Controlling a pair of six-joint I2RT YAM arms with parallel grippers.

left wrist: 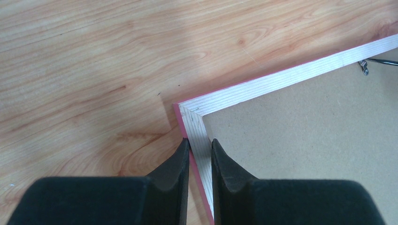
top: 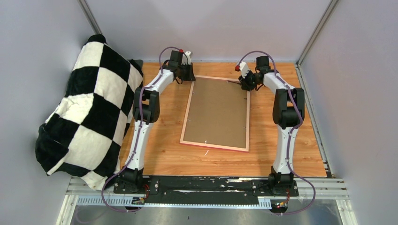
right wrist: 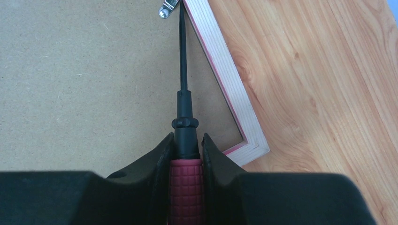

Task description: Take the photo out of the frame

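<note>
The photo frame (top: pixel 187 112) lies back-up on the table, its brown backing board (top: pixel 216 112) facing up with small metal tabs along the edges. My left gripper is shut on the frame's wooden rim at the back-left corner. My right gripper is shut on a screwdriver (right wrist: pixel 185 183) with a red-and-black handle. The screwdriver's thin tip reaches the inner edge of the back rim beside a metal tab (right wrist: pixel 165 10) near the rim's middle. The same tip shows by a tab (left wrist: pixel 363 67) in the left wrist view. The photo itself is not visible.
A large checkered cushion (top: pixel 94 108) fills the left side. The wooden table (top: pixel 300 154) is bare right of and in front of the frame, apart from a small white strip (top: pixel 206 152) below it. Walls border the back and right.
</note>
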